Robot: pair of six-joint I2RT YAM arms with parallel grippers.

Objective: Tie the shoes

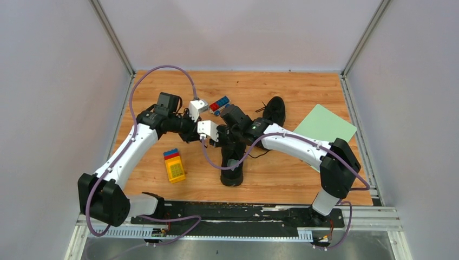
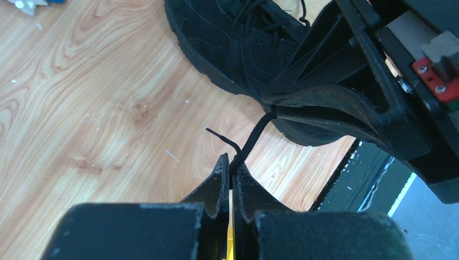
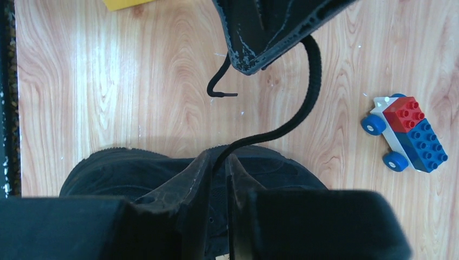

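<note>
A black shoe stands lengthwise in the middle, partly under my right arm; a second black shoe lies behind it to the right. My left gripper is shut on a dark lace that rises from its fingertips toward the right gripper, over the bare table left of the first shoe. My right gripper is over that shoe, close to the left one, with the lace running down to between its narrowly spaced fingertips; whether they grip it is unclear. A loose lace tip hangs nearby.
A toy brick car lies at the back; a yellow toy with red and blue bricks lies left of the shoe. A green clipboard lies at the right.
</note>
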